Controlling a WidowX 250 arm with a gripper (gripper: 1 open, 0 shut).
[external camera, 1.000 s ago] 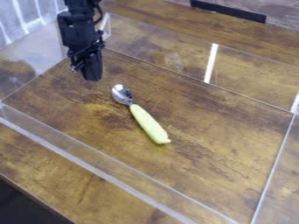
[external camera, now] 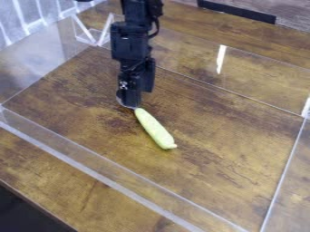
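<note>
A spoon with a pale yellow-green handle (external camera: 155,129) lies diagonally on the wooden surface at the middle. My black gripper (external camera: 132,96) is open and low over the spoon's metal head, which it now mostly hides. Whether the fingertips touch the spoon or the surface I cannot tell.
Clear plastic walls enclose the wooden work area (external camera: 230,145), with bare wood to the right and front left. A dark bar lies along the back edge at upper right.
The arm has moved right and downward from the back left, bringing the gripper over the spoon's head. The spoon's handle shows no clear movement.
</note>
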